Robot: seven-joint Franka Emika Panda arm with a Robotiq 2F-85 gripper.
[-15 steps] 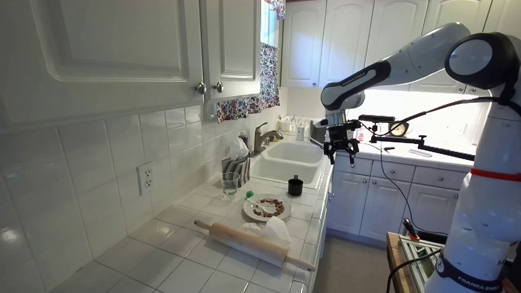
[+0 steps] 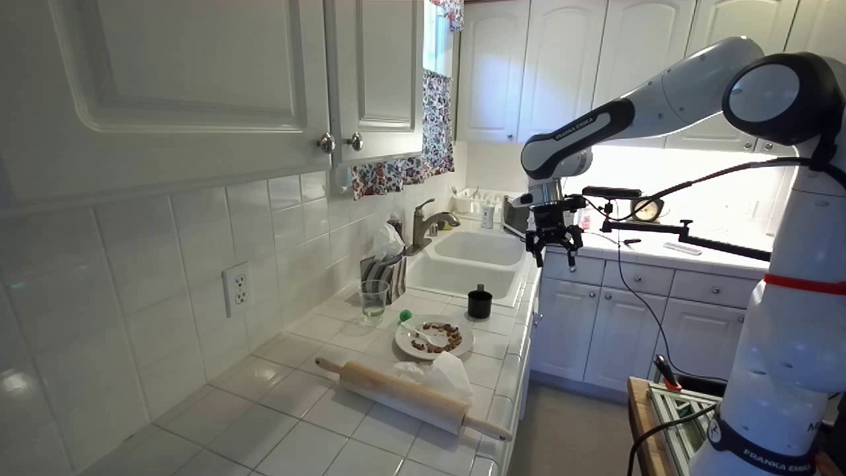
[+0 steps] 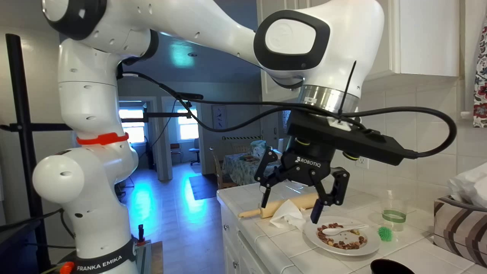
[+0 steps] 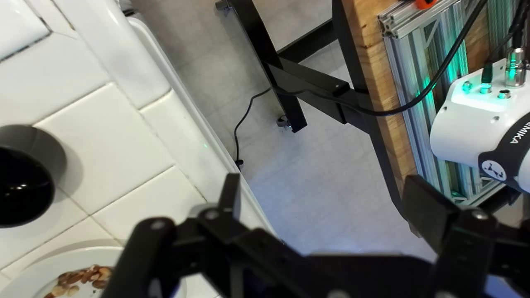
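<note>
My gripper hangs open above the counter's front edge, its fingers wide apart and nothing between them. In the wrist view the space between the fingertips shows only the counter edge and floor. On the counter lies a white plate of nuts with a white spoon across it. Close by stand a black cup, a green spiky ball and a clear glass. A wooden rolling pin rests beside a crumpled white tissue. None of these touches my gripper.
A double sink with a faucet lies beyond the cup. A striped tissue box stands by the tiled wall. Upper cabinets overhang the counter. Bare tile spreads to the left of the rolling pin.
</note>
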